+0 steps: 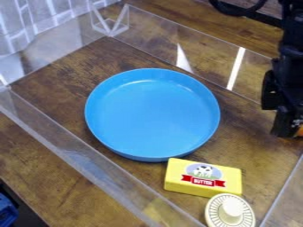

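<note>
My black gripper [284, 111] is at the right edge, low over the wooden surface, with its fingertips pointing down beside a small orange object [297, 129] that it largely hides. The dark fingers blend together, and the view is partly cut off by the frame. A blue plate [151, 113] lies in the middle. A yellow butter box [203, 177] lies below it, with a round cream-coloured object [229, 211] at the bottom edge.
Clear plastic walls [42, 137] border the wooden work area. The surface left of the plate and between plate and gripper is free. A dark cable hangs at the top right.
</note>
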